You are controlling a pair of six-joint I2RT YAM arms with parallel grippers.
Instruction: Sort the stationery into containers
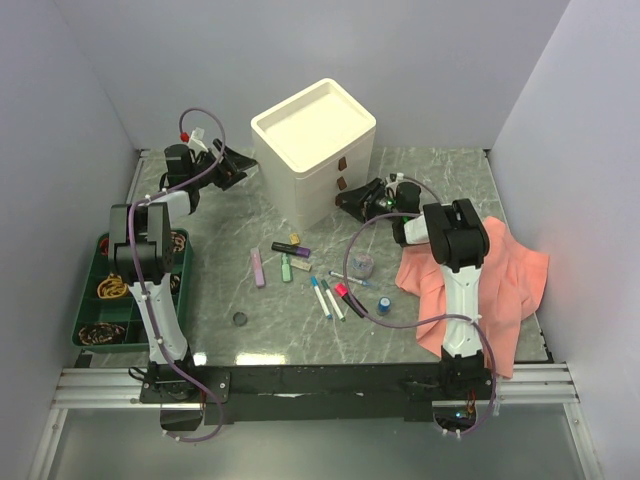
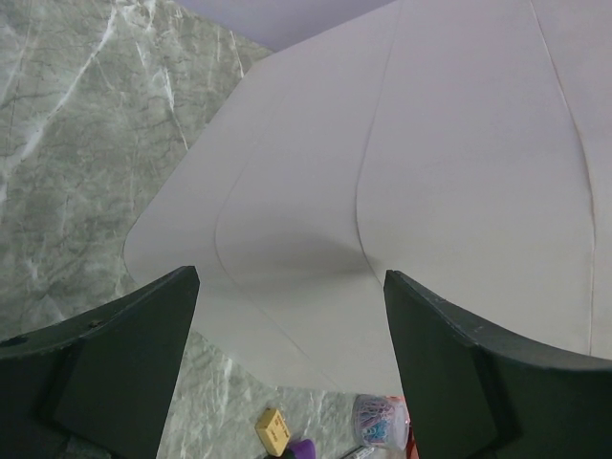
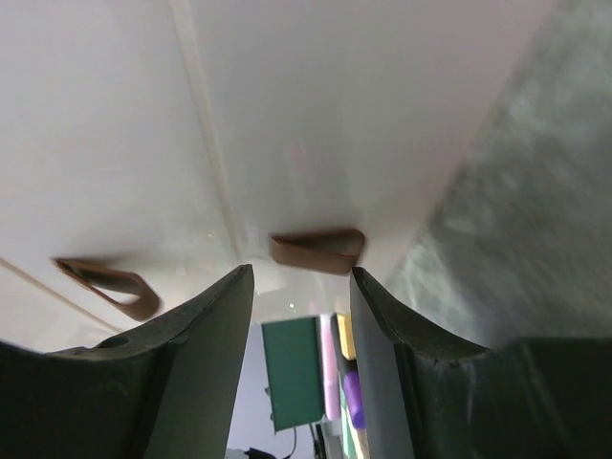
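Observation:
A white three-drawer cabinet (image 1: 305,130) stands at the back centre, its brown pulls (image 3: 311,251) close ahead of my right gripper (image 1: 350,200), whose fingers are parted with no object clearly between them. My left gripper (image 1: 232,162) is parted beside the cabinet's left side, nothing between its fingers. On the table lie markers (image 1: 321,298), a purple-and-black item (image 1: 290,249), a pink item (image 1: 257,267), a green bottle (image 1: 285,268), a yellow block (image 1: 294,239) (image 2: 273,430), a clear cup (image 1: 361,268) and a blue jar (image 1: 384,306).
A green divided tray (image 1: 98,340) with rubber bands is at the left, partly under the left arm. A salmon cloth (image 1: 510,300) lies under the right arm. The front left of the table is mostly clear except a small dark disc (image 1: 240,319).

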